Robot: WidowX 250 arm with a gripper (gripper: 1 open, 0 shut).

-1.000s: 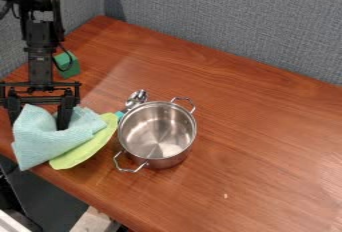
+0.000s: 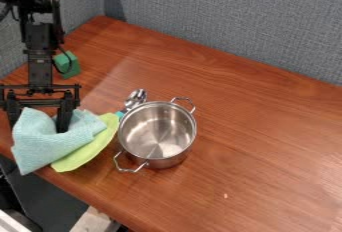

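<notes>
My black gripper (image 2: 40, 116) is at the left edge, its lower part down at a light blue cloth (image 2: 51, 141) near the table's front-left edge. Whether the fingers are open or shut is hard to tell, as the cloth partly hides them. A yellow-green item (image 2: 90, 150), plate-like or cloth, lies beside the cloth. A steel pot (image 2: 158, 133) with two handles stands to its right, with a metal spoon-like utensil (image 2: 134, 100) just behind it.
A green block-like object (image 2: 68, 64) sits behind the arm. The wooden table (image 2: 254, 136) is clear to the right and back. Grey padded walls (image 2: 227, 26) border the back and left.
</notes>
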